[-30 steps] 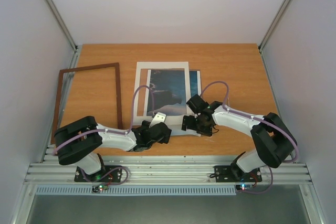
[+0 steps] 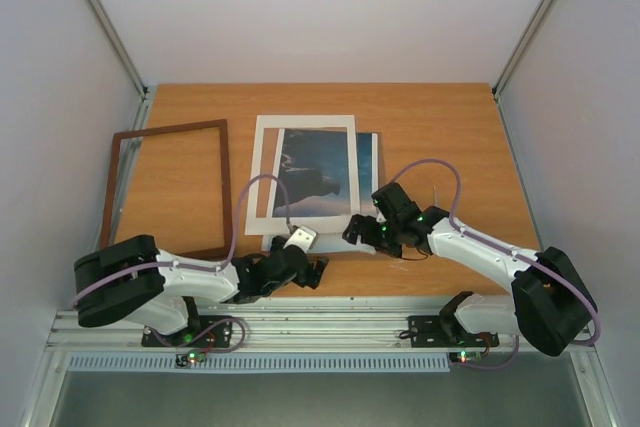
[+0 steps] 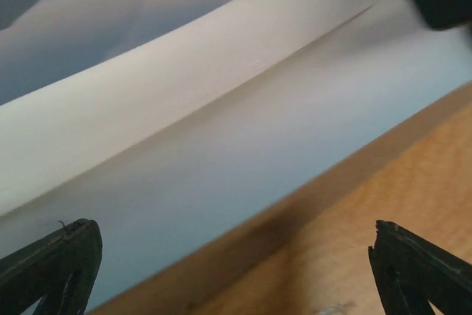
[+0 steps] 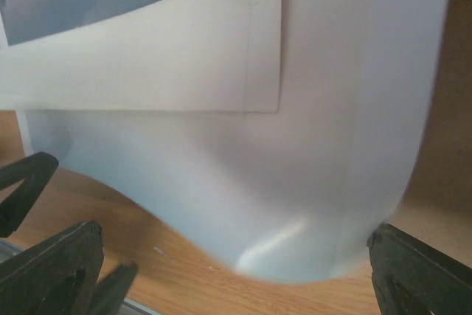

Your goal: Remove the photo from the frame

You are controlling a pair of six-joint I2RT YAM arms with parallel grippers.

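The photo, a dark blue picture with a pale border point(image 2: 368, 169), lies on the table under a white mat point(image 2: 345, 124), sticking out at its right and lower sides. The empty brown wooden frame point(image 2: 115, 182) lies apart at the left. My left gripper is open at the photo's lower edge point(image 3: 199, 212), which crosses between its fingers. My right gripper is also open. The photo's lower right corner point(image 4: 295, 219) bends up and reaches between its fingers, without either visibly gripping it.
Bare wooden table point(image 2: 450, 127) extends to the right and behind the mat. A metal rail point(image 2: 300, 314) runs along the front edge. Both grippers are close together at the photo's lower side.
The mat and photo have shifted slightly left. My left gripper has come a little toward the front edge, baring more of the photo's lower strip. The right arm's elbow has swung outward to the right.
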